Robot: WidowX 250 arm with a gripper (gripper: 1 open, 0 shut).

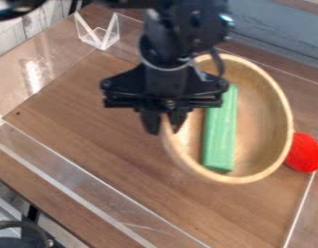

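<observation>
My gripper [169, 121] is blurred at the top middle, its fingers at the left rim of a wooden bowl [263, 143], which is tilted and appears raised with it. A green block [219, 131] lies inside the bowl along its left part. Whether the fingers are closed on the rim is hard to make out. A red strawberry-like object [304, 153] sits at the right, partly behind the bowl.
The wooden table [84, 155] is clear at the left and front. A small white wire-like item [100, 31] stands at the back left, and a pale wall [278, 39] runs along the back.
</observation>
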